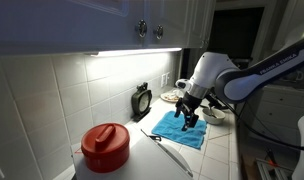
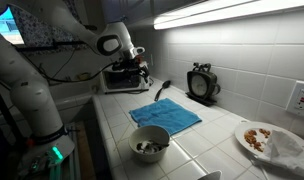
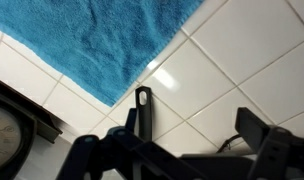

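My gripper stands open above the counter, its two dark fingers wide apart at the bottom of the wrist view. Beside the left finger shows the holed handle end of a black utensil (image 3: 143, 98), lying on white tiles; the rest of it passes out of sight behind the gripper. In exterior view 2 the same black utensil (image 2: 164, 87) looks like a spoon or ladle near the towel. A blue towel (image 3: 102, 40) is spread flat past the handle end. Exterior view 1 has the gripper (image 1: 188, 121) near the towel (image 1: 178, 128).
A red lidded pot (image 1: 106, 147) stands on the near side. The black dial device (image 2: 201, 83) is against the wall. A white bowl (image 2: 150, 143) with things in it and a plate of food (image 2: 256, 138) occupy the counter, with bare tiles between.
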